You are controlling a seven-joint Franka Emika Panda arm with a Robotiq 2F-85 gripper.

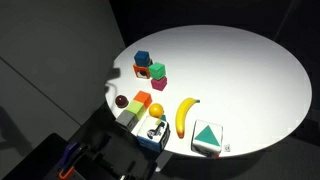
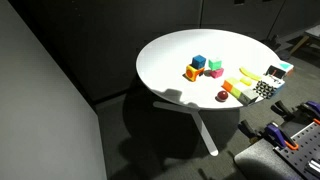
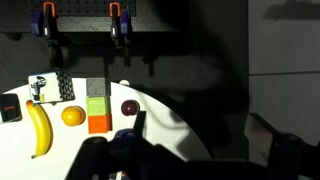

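Observation:
Two wide-apart dark fingers of my gripper reach into the lower part of the wrist view, open with nothing between them. On the white round table, a blue cube sits on an orange one. Beside them, a green cube rests on a pink cube. A row of orange, lime and grey blocks lies near the edge, with a dark red ball on one side and an orange fruit on the other. A yellow banana lies farther along.
A patterned box stands by the table's edge; a white box with a green triangle is near the banana. Clamps with orange tips stand off the table. Much of the tabletop's far side is bare.

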